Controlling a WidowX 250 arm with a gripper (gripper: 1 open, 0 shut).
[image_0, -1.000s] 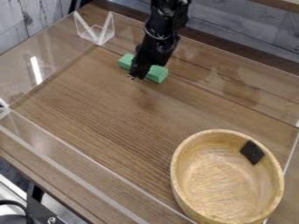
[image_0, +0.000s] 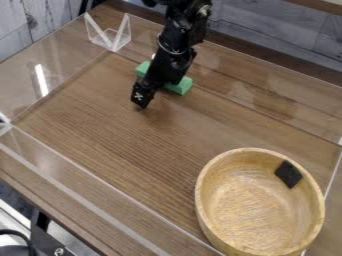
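Note:
My black gripper (image_0: 154, 88) hangs low over the wooden table at the upper middle, its fingers open and angled down toward the left. A green object (image_0: 178, 82) lies beneath and behind it, partly hidden by the arm. I cannot tell whether the fingertips touch it.
A large beige round basin (image_0: 258, 220) with a small black object inside it, against the inner wall, fills the lower right. Clear plastic pieces stand at the left edge and top left. The middle and lower left of the wooden table (image_0: 114, 150) are clear.
My gripper has moved down and to the left, over the left part of the green object, which now shows less behind the arm.

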